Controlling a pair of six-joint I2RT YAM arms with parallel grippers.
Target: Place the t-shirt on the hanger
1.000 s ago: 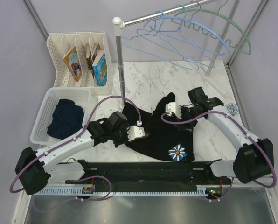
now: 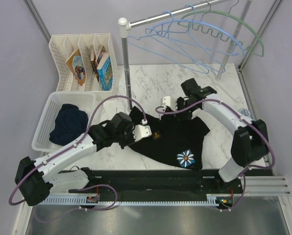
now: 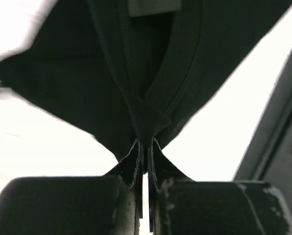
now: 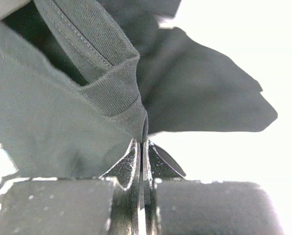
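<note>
The black t-shirt (image 2: 170, 147) with a daisy print lies spread on the marble table below the rack. My left gripper (image 2: 130, 139) is over its left part; in the left wrist view the fingers (image 3: 156, 161) are shut on gathered black cloth. My right gripper (image 2: 173, 112) is over its upper right part; in the right wrist view it is shut at a folded hem of the shirt (image 4: 107, 88), though whether cloth is between the tips is unclear. Blue hangers (image 2: 200, 46) and a green hanger (image 2: 256, 38) hang from the rail (image 2: 156, 19).
A white basket (image 2: 40, 139) with dark cloth stands at the left, a white book rack (image 2: 60, 68) at the back left. A metal post (image 2: 126, 73) stands behind the shirt. Bare table shows at the back and right.
My right gripper has moved left from about one second ago. The shirt's upper right part shifted. My left gripper moved only slightly.
</note>
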